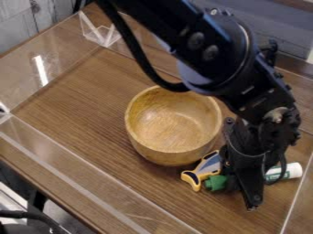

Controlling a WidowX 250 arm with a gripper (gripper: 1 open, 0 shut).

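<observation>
The black gripper (244,183) is low at the right of the table, its fingers around a green and white cylindrical object (280,172) lying on the wood; whether they grip it cannot be told. Just left of it lies a yellow and blue tool (196,175), partly behind the gripper. A wooden bowl (166,123) stands to the left of the gripper, above the tool.
The wooden table (73,119) is clear on the left. Transparent panels run along its edges, with clear plastic pieces (101,33) at the upper left.
</observation>
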